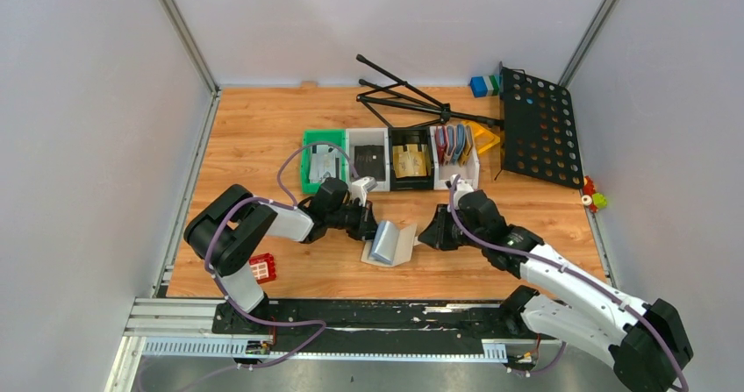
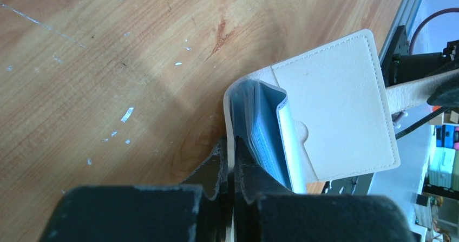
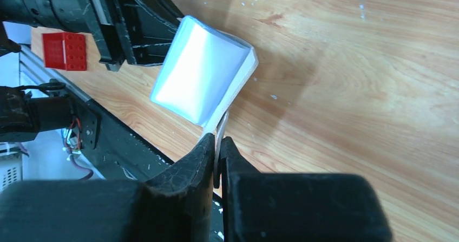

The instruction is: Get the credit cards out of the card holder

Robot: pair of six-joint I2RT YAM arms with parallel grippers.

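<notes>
A pale beige card holder (image 1: 404, 245) lies open low over the table, between my two grippers. Its bluish clear sleeves (image 2: 265, 128) stand bunched beside the flat cover (image 2: 338, 106). My left gripper (image 1: 373, 233) is shut on the holder's edge, and a thin pale rim shows between its fingers. My right gripper has its fingers shut on the narrow strap (image 2: 414, 90) that sticks out from the cover. From the right wrist, the sleeves (image 3: 195, 71) hide most of the holder. I cannot tell which sleeves contain cards.
Behind the grippers stands a row of bins, green (image 1: 304, 160) at the left and white (image 1: 456, 179) at the right. A black folded stand (image 1: 538, 129) lies at the back right. The red block (image 1: 263, 267) sits left of the holder. Front table area is clear except for the red block at the left and the card holder.
</notes>
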